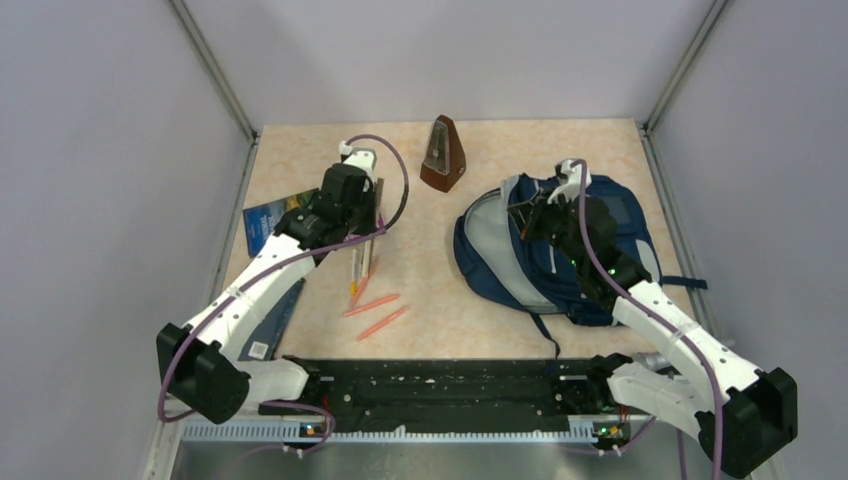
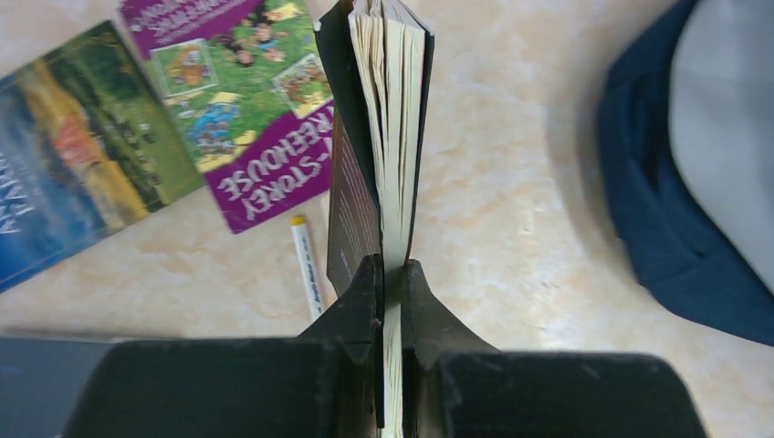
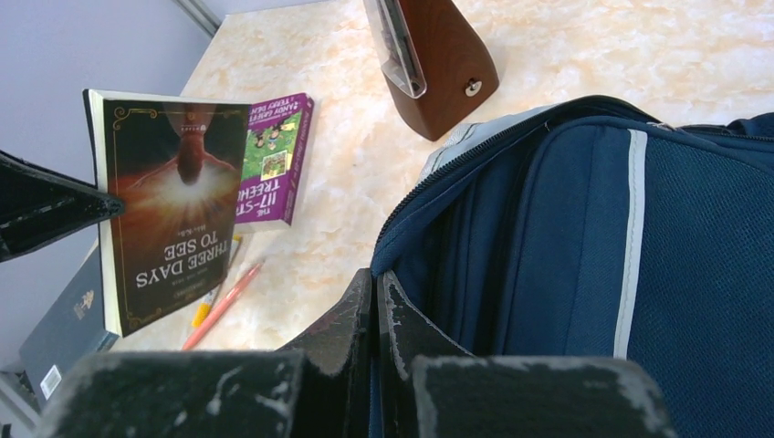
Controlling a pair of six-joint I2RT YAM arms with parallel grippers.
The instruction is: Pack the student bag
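My left gripper is shut on a dark book, "Three Days to See", held upright above the table with its page edges in the left wrist view. Around it lie the purple and green treehouse book (image 2: pixel 246 100), a blue and yellow picture book (image 2: pixel 78 146) and a grey-blue folder or book (image 1: pixel 268 325). The navy backpack (image 1: pixel 625 215) rests on the right, its grey lining (image 1: pixel 490 240) showing. At its zipped opening, my right gripper is shut, with the fabric edge pinched at the fingertips.
A brown wooden metronome (image 1: pixel 443 155) stands at the back middle. Several orange pens (image 1: pixel 383 322) and a white marker with a yellow end (image 2: pixel 308 265) lie near the left arm. Bare table separates them from the backpack, whose strap (image 1: pixel 548 335) trails at the front.
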